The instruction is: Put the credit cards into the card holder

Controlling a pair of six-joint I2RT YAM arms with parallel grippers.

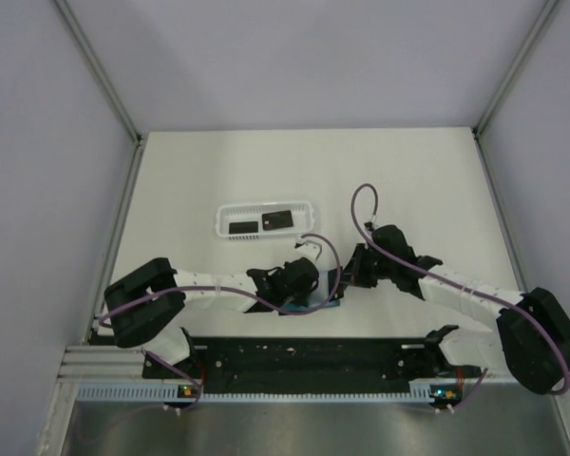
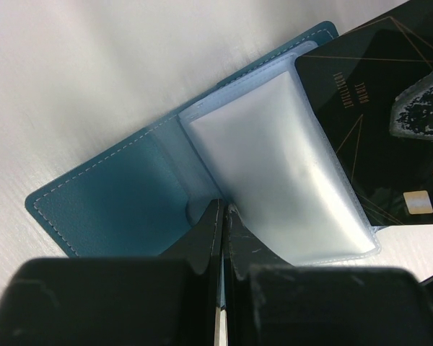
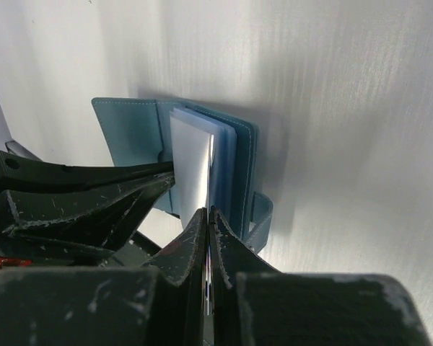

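The teal card holder (image 2: pixel 108 194) lies open on the table, with clear sleeves (image 2: pixel 270 158) on it. My left gripper is shut, its tips on the holder beside the sleeves; nothing shows between them. A black card (image 2: pixel 368 144) lies over the sleeves' edge in the left wrist view. My right gripper is shut on this card, which appears edge-on at the sleeves in the right wrist view. In that view, the left gripper's fingers reach across the holder from the left.
A white basket (image 1: pixel 222 211) behind the arms holds two dark cards (image 1: pixel 277 219). The table's back and far sides are clear. Both arms crowd the front middle, near the table's front edge.
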